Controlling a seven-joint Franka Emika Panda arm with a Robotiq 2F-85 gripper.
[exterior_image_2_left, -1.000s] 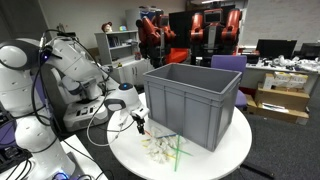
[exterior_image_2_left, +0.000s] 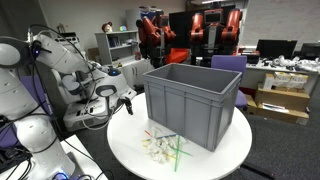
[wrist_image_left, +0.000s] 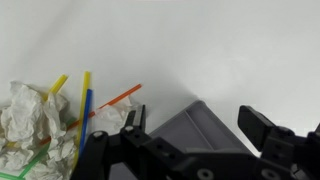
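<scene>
My gripper (exterior_image_2_left: 130, 108) hangs over the left part of the round white table (exterior_image_2_left: 125, 150), to the left of the large grey bin (exterior_image_2_left: 190, 112). In the wrist view the gripper stands open, its fingers wide apart with nothing held between them. Crumpled white paper (exterior_image_2_left: 160, 148) lies in a loose pile in front of the bin, with a green straw (exterior_image_2_left: 178, 153) beside it. From the wrist, crumpled paper (wrist_image_left: 22, 115), a blue straw (wrist_image_left: 84, 120), a yellow straw (wrist_image_left: 87, 80) and an orange straw (wrist_image_left: 125, 95) show at the left.
Part of the grey bin (wrist_image_left: 185, 133) shows below the fingers in the wrist view. Its tall walls rise close to my gripper's right; its inside is mostly hidden. Bare tabletop (wrist_image_left: 210, 50) fills the upper wrist view.
My gripper has risen and drawn back to the left, away from the paper pile. Pile and bin look unmoved.
</scene>
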